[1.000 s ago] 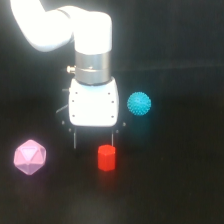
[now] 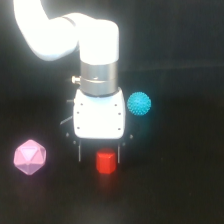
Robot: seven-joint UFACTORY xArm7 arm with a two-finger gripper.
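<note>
A small red block (image 2: 106, 162) stands on the dark table below the white gripper body. My gripper (image 2: 99, 152) is open, its two thin fingers set wide apart. From this view the block appears in the gap, closer to the right-hand finger, and neither finger visibly presses on it. How far the fingertips are from the block in depth cannot be told.
A pink faceted ball (image 2: 30, 157) lies to the left of the gripper. A teal bumpy ball (image 2: 139, 103) is to the right, near the gripper body. The dark surface at the far right and along the front looks clear.
The arm and gripper have shifted slightly right and lower in the picture, so the red block now appears between the fingers. The block shows a little lower; both balls look unmoved.
</note>
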